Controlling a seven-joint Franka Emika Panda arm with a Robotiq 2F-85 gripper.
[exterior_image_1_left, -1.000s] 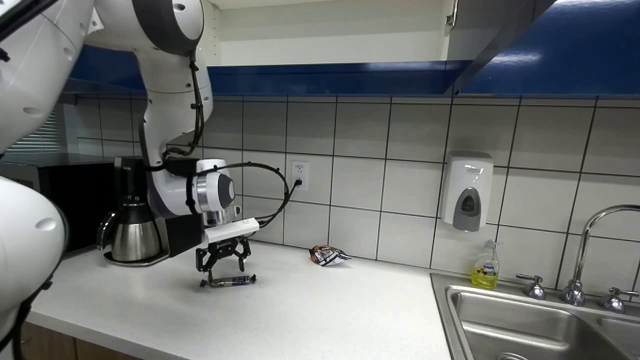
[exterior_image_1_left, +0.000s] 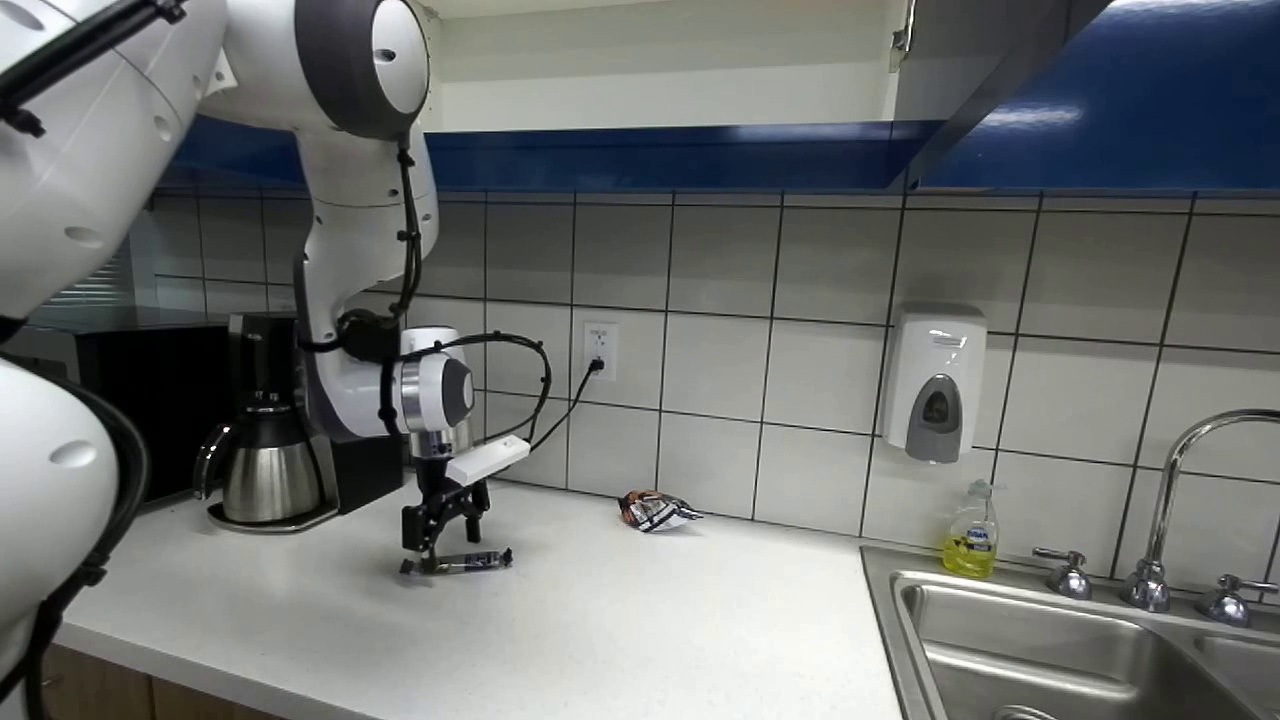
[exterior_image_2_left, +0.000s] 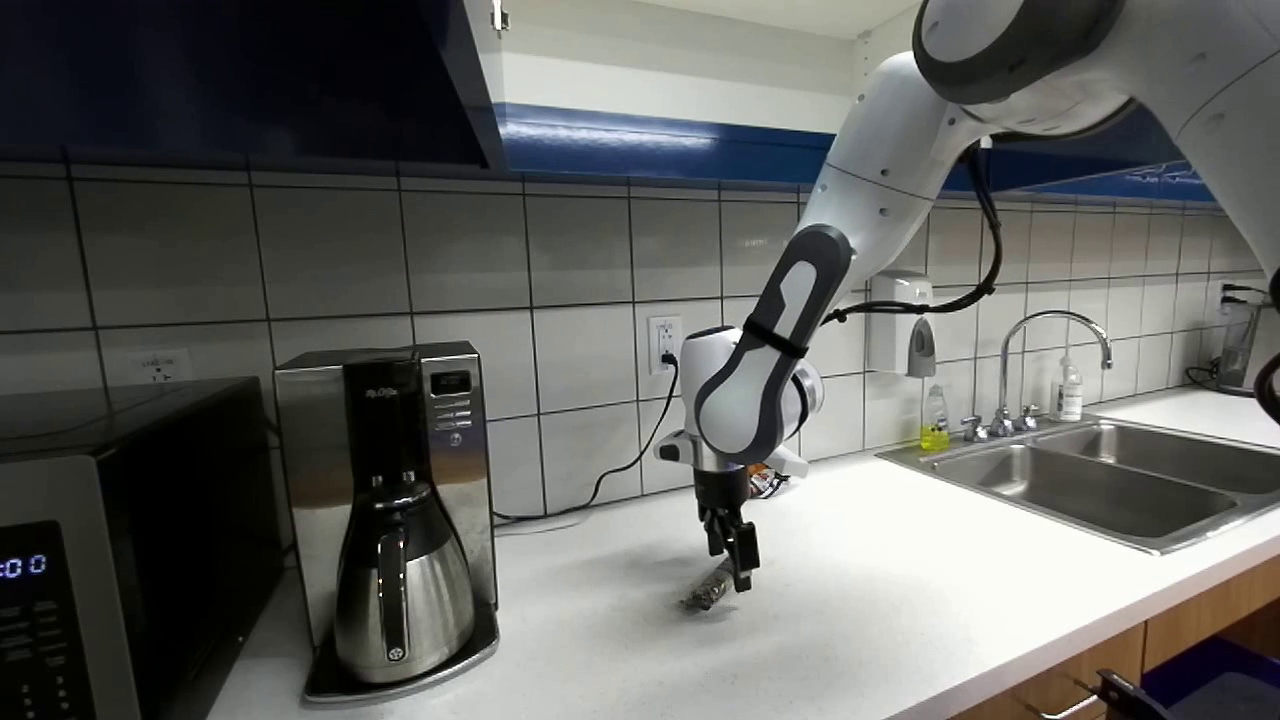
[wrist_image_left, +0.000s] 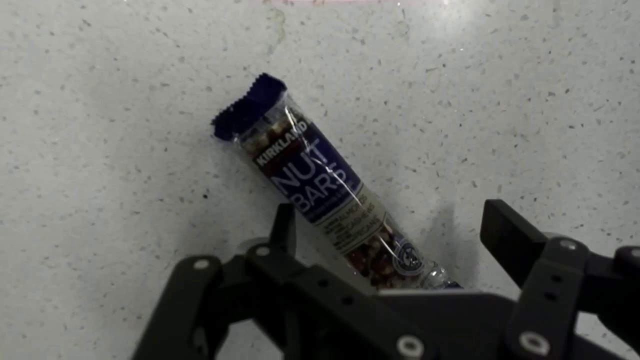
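A nut bar (wrist_image_left: 324, 180) in a clear wrapper with purple ends lies flat on the white counter. In the wrist view it runs diagonally, its near end hidden behind the gripper body. My gripper is open above it, one finger on each side of the bar and neither visibly closed on it. Seen from the first exterior camera, the gripper (exterior_image_1_left: 449, 546) points down over the left part of the nut bar (exterior_image_1_left: 470, 562). From the other side, the bar (exterior_image_2_left: 708, 588) pokes out beside the fingertips of the gripper (exterior_image_2_left: 734, 574).
A crumpled snack bag (exterior_image_1_left: 656, 511) lies against the tiled wall. The coffee maker (exterior_image_2_left: 462, 480) and microwave (exterior_image_2_left: 156, 504) stand on one side, the sink (exterior_image_1_left: 1032, 624) and yellow soap bottle (exterior_image_1_left: 970, 534) on the other. Open counter separates the bar from the sink.
My gripper has come down nearer the bar and turned about its vertical axis. The bar lies in the same place.
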